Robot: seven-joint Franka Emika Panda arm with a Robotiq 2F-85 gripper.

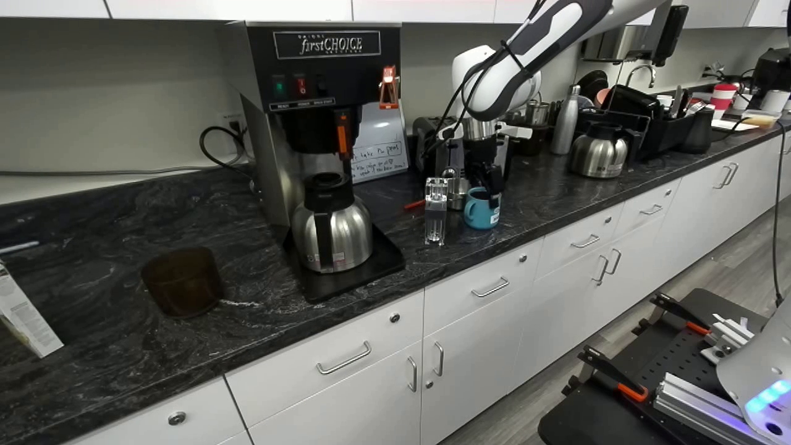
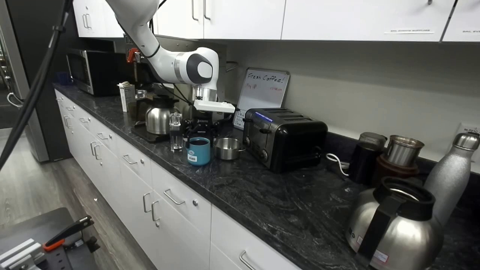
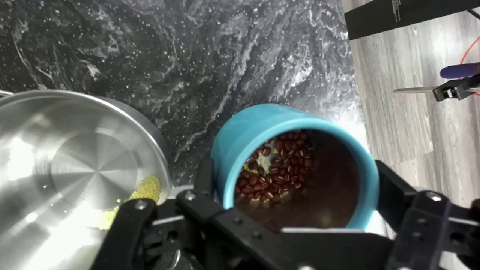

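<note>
A teal mug (image 1: 482, 212) stands upright on the dark counter near its front edge; exterior view 2 shows the mug (image 2: 198, 152) with a label on its side. Inside the mug (image 3: 270, 117), the wrist view shows red-brown beans and a few yellow grains. My black gripper is down around it, with widely spread fingers (image 3: 205, 176) on opposite sides of the wall. Whether they press on the mug cannot be told. Beside the mug is a small steel pot (image 3: 67, 150), with yellow grains (image 3: 146, 191) along its inner edge.
Close on the other side stands a clear acrylic dispenser (image 2: 176, 132). A black toaster (image 2: 283, 141) sits behind the pot, and a coffee maker with a steel carafe (image 1: 334, 233) is farther left. Open counter (image 2: 270, 198) lies in front of the toaster.
</note>
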